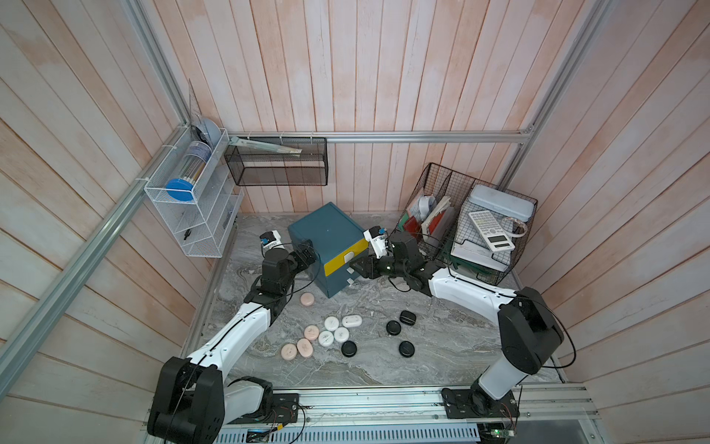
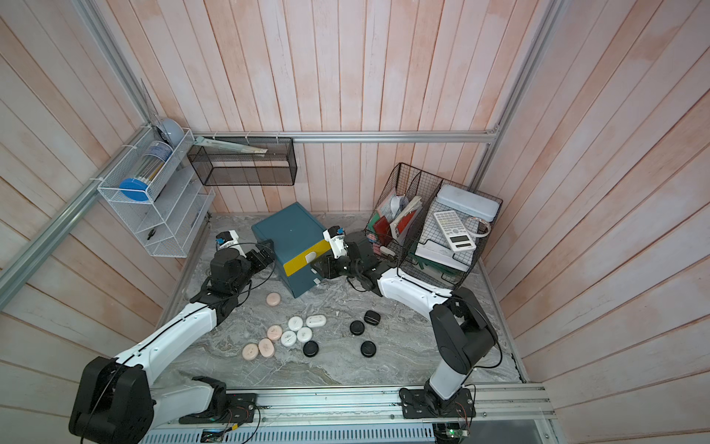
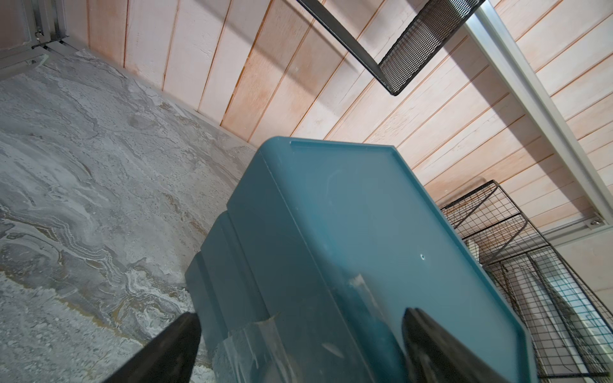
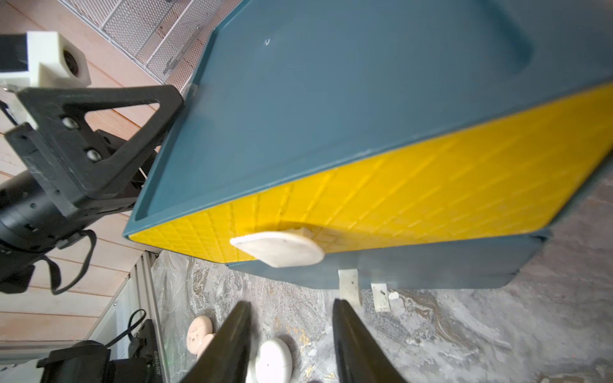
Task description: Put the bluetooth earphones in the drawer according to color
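Observation:
The teal drawer unit [image 1: 325,229] has a yellow top drawer front [image 4: 447,178] with a white handle [image 4: 277,249]. My left gripper is at the unit's left upper corner, fingers apart on either side of that edge. My right gripper is just in front of the yellow drawer, its fingers apart below and short of the handle, nothing between them. On the marble floor lie several pink earphone cases [image 1: 288,351], several white ones [image 1: 352,320] and several black ones [image 1: 406,348].
A white wire rack [image 1: 199,222] hangs at left, a black mesh basket [image 1: 277,170] on the back wall. Wire baskets with papers and a calculator [image 1: 488,229] stand at back right. The floor at front right is mostly clear.

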